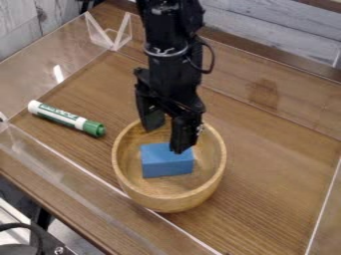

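The black gripper hangs over the back half of a round wooden bowl, its two fingers spread open above a blue block. The block lies on the bowl's floor toward the front. Nothing shows between the fingers, and the arm hides part of the bowl's back rim.
A green and white tube lies on the wooden table left of the bowl. The table's right side is clear. A white object stands at the back left, and a black cable is at the lower left.
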